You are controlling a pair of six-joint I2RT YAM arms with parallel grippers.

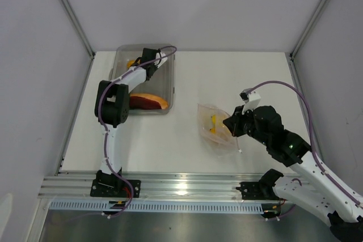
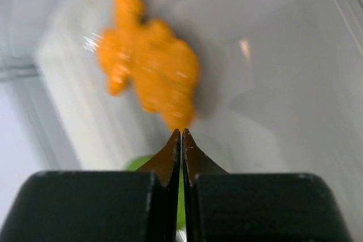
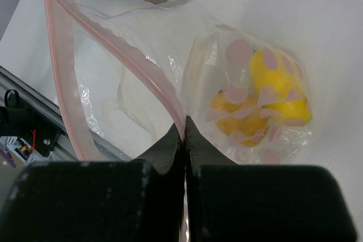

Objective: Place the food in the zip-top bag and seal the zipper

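Note:
An orange, chicken-like food piece (image 2: 150, 63) lies in the clear bin (image 1: 172, 83), near one wall. My left gripper is shut with nothing between its fingers; the piece lies just beyond the tips, outside them. A green thing (image 2: 142, 162) shows partly behind those fingers. The clear zip bag (image 3: 136, 100), with a pink rim, hangs open, and my right gripper is shut on that rim. Inside the bag are a yellow food piece (image 3: 278, 89) and an orange-yellow one (image 3: 241, 117).
In the top view a hot-dog-like food (image 1: 148, 102) lies at the bin's front end. Bare white table (image 1: 198, 77) stretches between the bin and the bag. The left arm covers part of the bin.

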